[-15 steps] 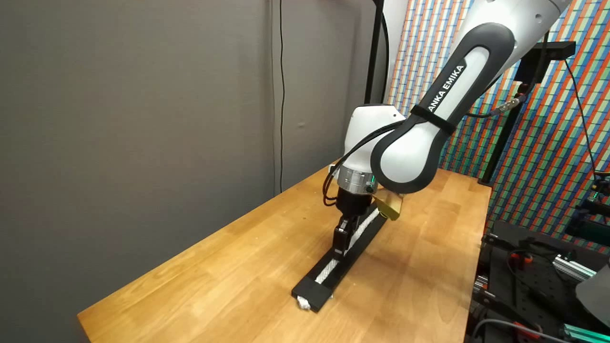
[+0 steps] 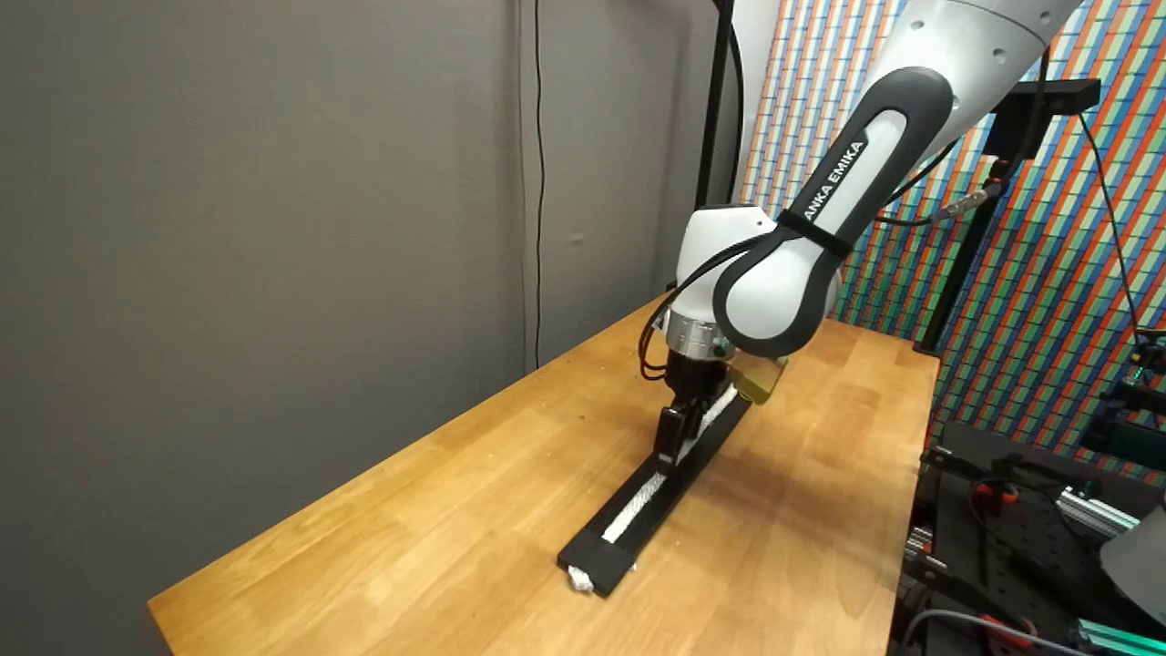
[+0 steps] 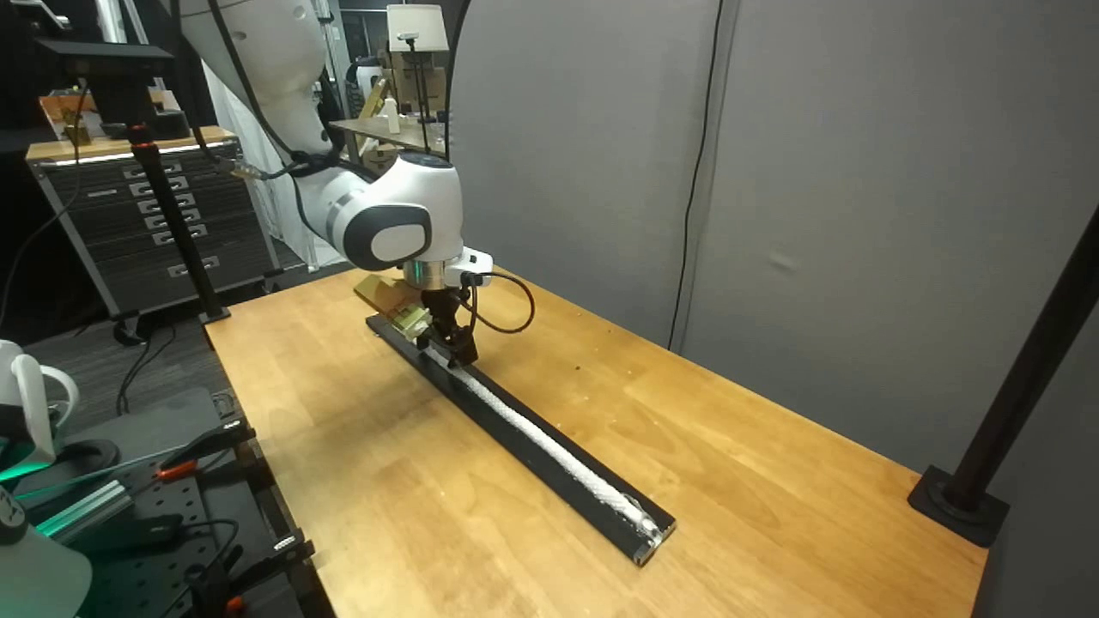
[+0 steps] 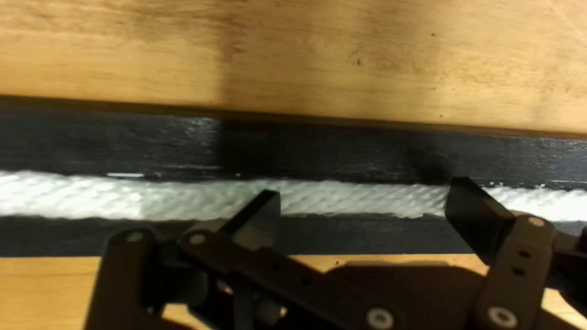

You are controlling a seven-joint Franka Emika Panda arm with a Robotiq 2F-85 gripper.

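A long black board (image 3: 515, 431) lies flat on the wooden table, with a white braided rope (image 3: 546, 443) stretched along its length. Over the board, toward its far half in exterior view 2, is my gripper, pointing down. Its fingers stand wide apart along the rope's direction, so the fingers are open. Between them the white rope (image 4: 341, 198) runs across the wrist view, lying on the black board (image 4: 330, 151) and not pinched. In exterior view 1 the gripper (image 2: 667, 465) hides part of the rope (image 2: 634, 508); whether a fingertip touches it I cannot tell.
The wooden table (image 2: 437, 525) is clear on both sides of the board. A grey wall (image 3: 886, 206) borders one long side. A black post (image 3: 989, 412) stands at the table's corner. Tools and clamps crowd a black cart (image 3: 165, 515) alongside the other edge.
In exterior view 1 the gripper has moved along the board, away from the near end, uncovering more rope there. The board has stayed in place.
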